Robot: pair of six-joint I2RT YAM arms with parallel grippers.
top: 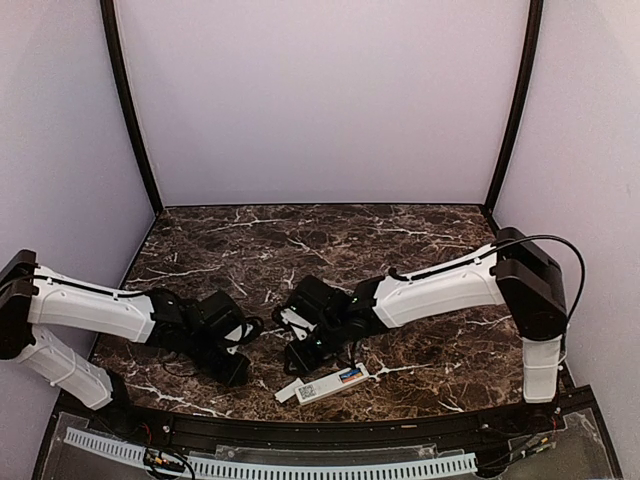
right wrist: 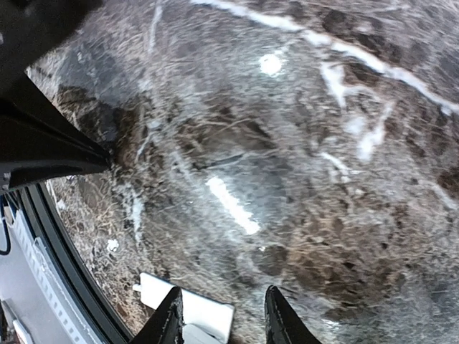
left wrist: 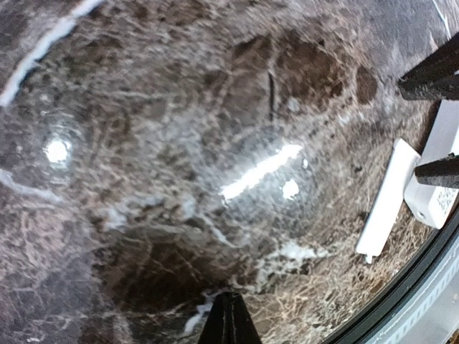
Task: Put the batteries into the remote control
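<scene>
A white remote [top: 332,383] with a printed label lies near the front edge, with a small white cover piece [top: 288,389] beside its left end, also seen in the left wrist view [left wrist: 386,202]. My right gripper [top: 296,365] is above these pieces, its fingers [right wrist: 171,319] parted, with the cover [right wrist: 207,312] below and left between them and the camera's bottom edge; nothing shows held. My left gripper [top: 236,372] is low over bare marble to the left, shut, with nothing showing between its fingertips. Coloured batteries show in the remote's open right end.
The dark marble table [top: 230,230] is clear toward the back. A black rail with a slotted metal strip [top: 270,466] runs along the front edge, close to the white pieces. White walls enclose the sides and back.
</scene>
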